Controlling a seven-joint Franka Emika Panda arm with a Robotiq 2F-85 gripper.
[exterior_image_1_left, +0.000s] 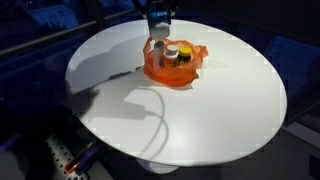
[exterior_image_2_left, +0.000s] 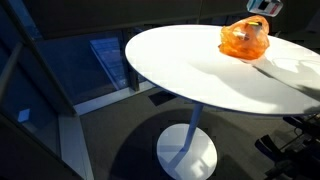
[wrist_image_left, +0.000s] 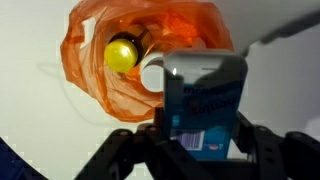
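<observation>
My gripper is shut on a blue-labelled bottle (wrist_image_left: 203, 100) with a pale, translucent end. In the first exterior view that bottle (exterior_image_1_left: 158, 22) hangs above the left side of an orange plastic bag (exterior_image_1_left: 180, 78). The bag sits open on the table, holding a bottle with a yellow cap (exterior_image_1_left: 184, 51), one with a white cap (exterior_image_1_left: 171, 50) and a pale bottle (exterior_image_1_left: 158, 52) at its left. From the wrist, the yellow cap (wrist_image_left: 121, 55) and white cap (wrist_image_left: 152, 77) show inside the bag (wrist_image_left: 90, 75). The held bottle hides part of the bag there.
The round white table (exterior_image_1_left: 210, 120) is bare in front and to the right of the bag. In the second exterior view, the bag (exterior_image_2_left: 243, 40) lies near the far side, and the table's pedestal (exterior_image_2_left: 187, 150) stands below.
</observation>
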